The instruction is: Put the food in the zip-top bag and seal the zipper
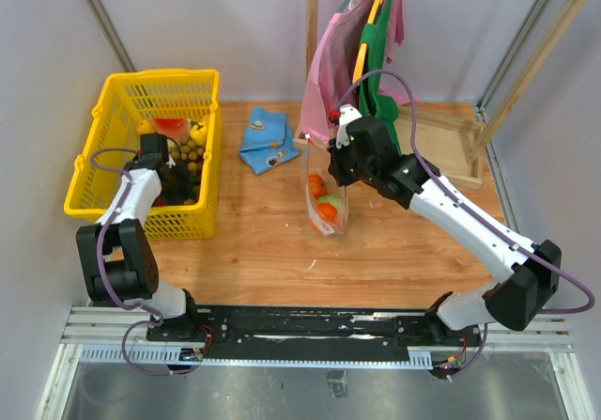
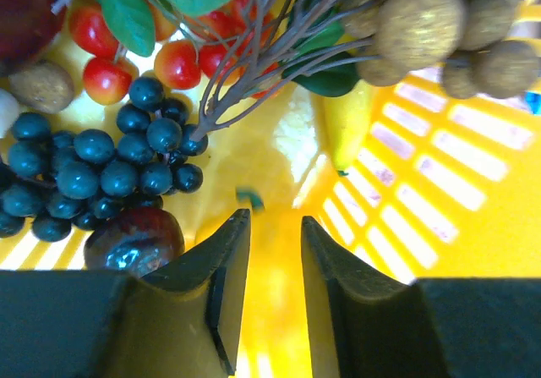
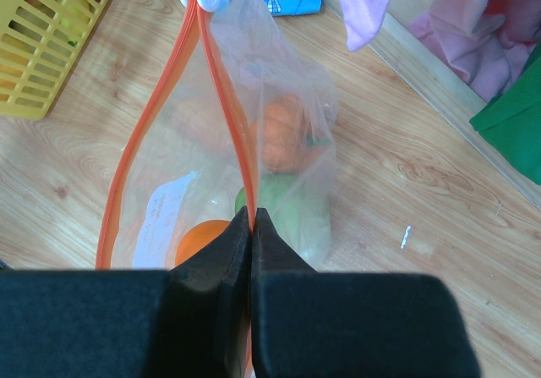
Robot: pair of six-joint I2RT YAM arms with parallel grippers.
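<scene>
A yellow basket [image 1: 141, 86] at the left holds mixed play food: dark grapes [image 2: 118, 175], cherries [image 2: 177, 61], longans [image 2: 418, 27], a plum-like fruit [image 2: 133, 241] and a yellow pepper-like item [image 2: 347, 124]. My left gripper is down inside it, part open, fingertips apart above yellow surfaces; whether anything is between them is unclear. The clear zip bag [image 1: 321, 215] with orange zipper stands mid-table, orange and green food inside. My right gripper is shut on the bag's zipper edge, holding it upright.
A blue folded pouch [image 1: 266, 143] lies between the bag and the basket, towards the back. A wooden rack [image 1: 531, 54] with pink and green cloths stands at the back right. The table in front of the bag is clear.
</scene>
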